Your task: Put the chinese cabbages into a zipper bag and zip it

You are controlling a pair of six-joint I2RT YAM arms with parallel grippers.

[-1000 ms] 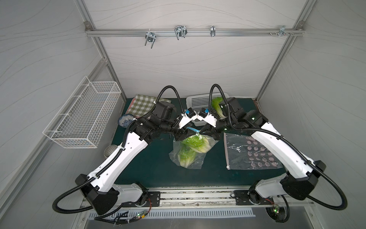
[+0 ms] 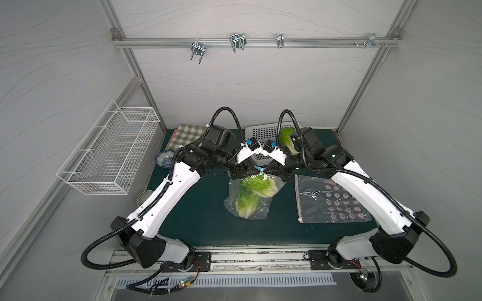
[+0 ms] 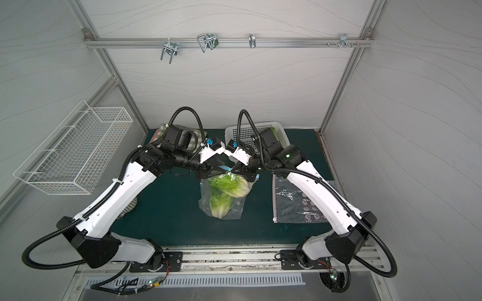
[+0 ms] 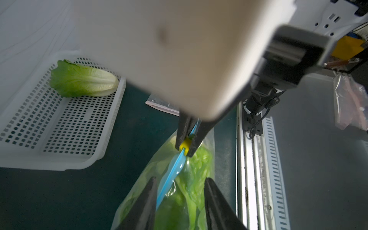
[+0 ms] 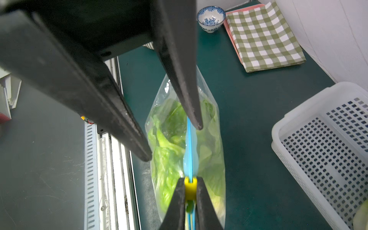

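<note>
A clear zipper bag with pale green cabbages inside rests mid-table beneath both grippers; its blue zipper strip runs along the top, with a yellow slider. My right gripper is shut on that slider. At the other end, my left gripper is open, its fingers straddling the blue strip from above. A further cabbage lies in the white perforated basket at the back.
A flat bag lies at the right. A checked cloth and patterned bowl are at the back left. A wire basket hangs at the left wall.
My left arm and gripper have moved slightly to the right and toward the back over the last second, the bag's top shifting a little with them. The right arm is nearly still.
</note>
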